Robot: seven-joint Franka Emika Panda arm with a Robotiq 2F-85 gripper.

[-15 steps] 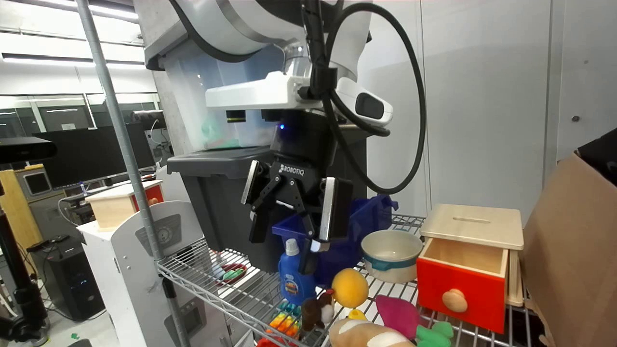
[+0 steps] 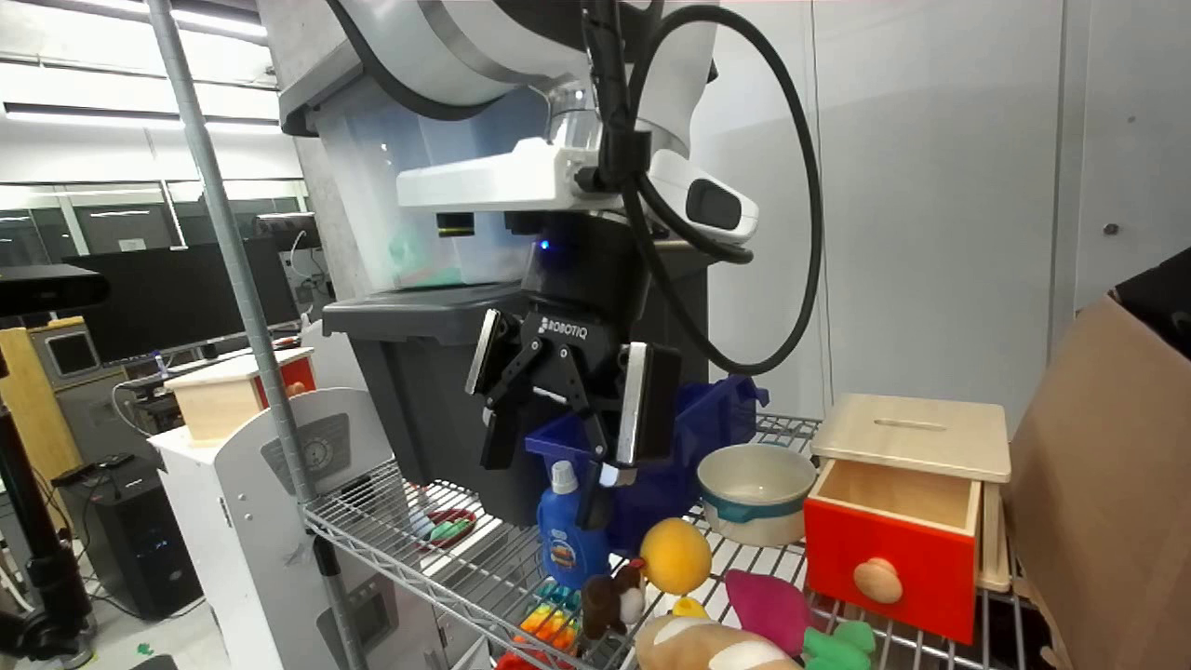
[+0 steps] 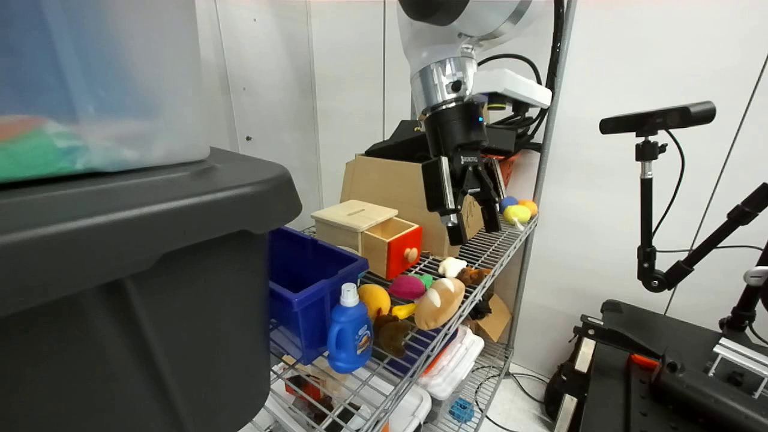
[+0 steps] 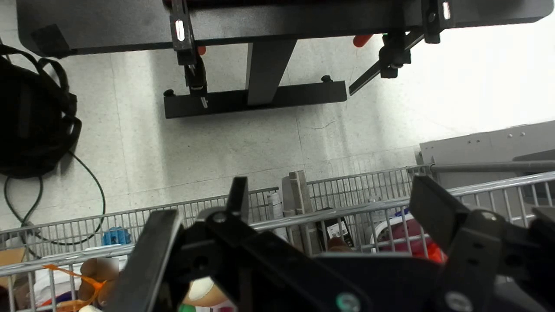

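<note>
My gripper (image 2: 555, 460) hangs above the wire shelf, its fingers spread wide and nothing between them. In the wrist view its two fingertips (image 4: 238, 195) stand far apart, with the shelf's front rail and the floor beyond. On the shelf a wooden box has its red-fronted drawer (image 2: 889, 549) pulled out; the part of the drawer that shows is empty. Left of it sits a cream and teal pot (image 2: 756, 491). A blue detergent bottle (image 3: 350, 331) stands upright in front of a blue bin (image 3: 309, 281). Near the shelf's front lie a bread-like toy (image 3: 440, 302) and a magenta toy (image 3: 407, 287).
A large dark lidded tote (image 3: 137, 317) stands at the bottle's end of the shelf. At the other end is a cardboard box (image 2: 1117, 447). An orange ball-like toy (image 2: 675, 556) and several small plush toys crowd the front. A metal post (image 2: 229, 240) rises at the shelf corner.
</note>
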